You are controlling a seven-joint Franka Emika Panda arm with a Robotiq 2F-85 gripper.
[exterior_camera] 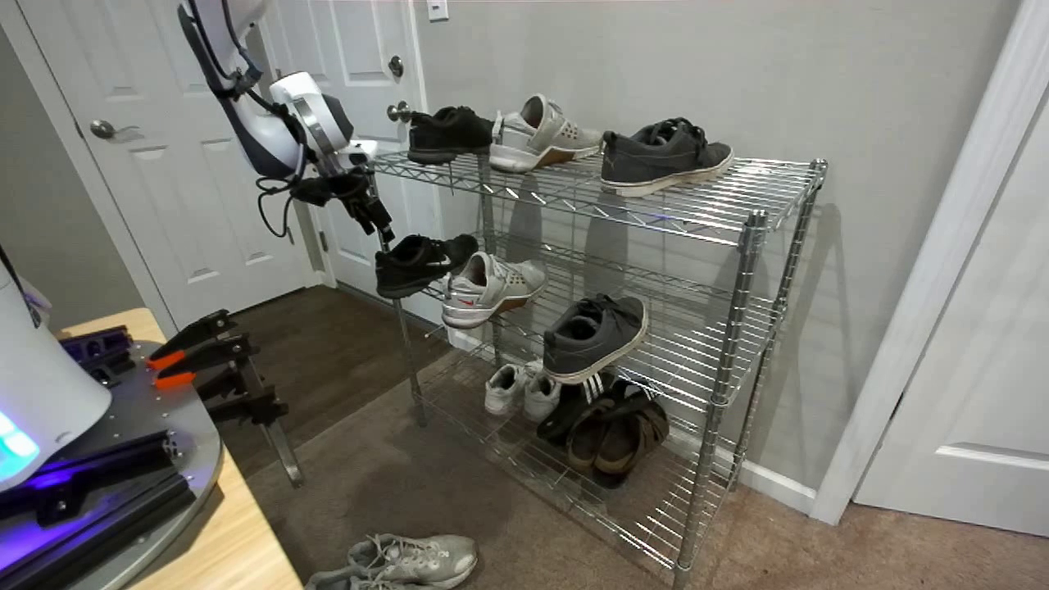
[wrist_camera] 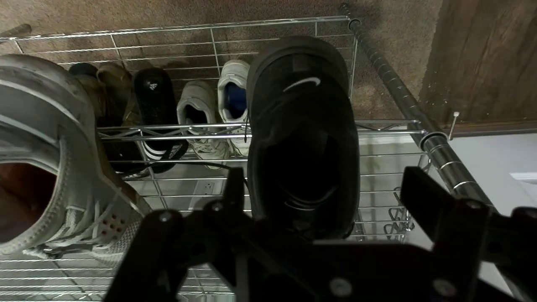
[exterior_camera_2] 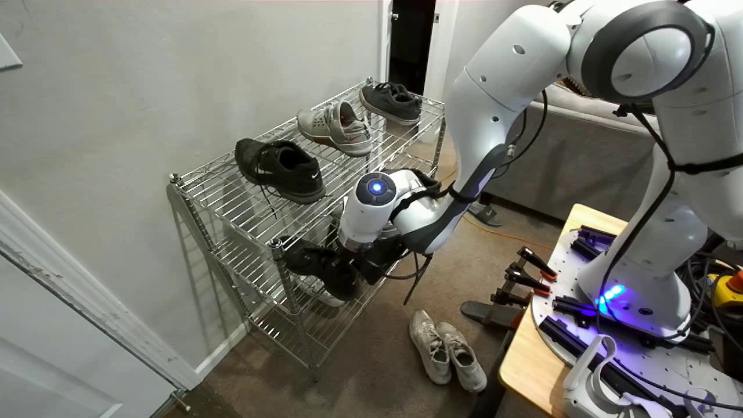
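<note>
A black shoe with a white swoosh (exterior_camera: 420, 264) sits on the middle shelf at the rack's left end, its heel past the front edge. Just above its heel end is my gripper (exterior_camera: 383, 234), pointing down. Seen from the wrist, the shoe's opening faces me, and my gripper stands open with one finger on each side of the shoe in the picture. Space shows between the shoe and the right finger; whether the left finger touches it, I cannot tell. From the opposite side, my arm hides much of the middle shelf.
The wire rack (exterior_camera: 777, 182) carries more shoes on every level. A grey-white sneaker (wrist_camera: 65, 151) is close beside the black shoe. At the rack's corner rises a metal post (wrist_camera: 402, 98). Light sneakers (exterior_camera_2: 446, 348) lie on the floor, near the wooden table (exterior_camera_2: 526, 362).
</note>
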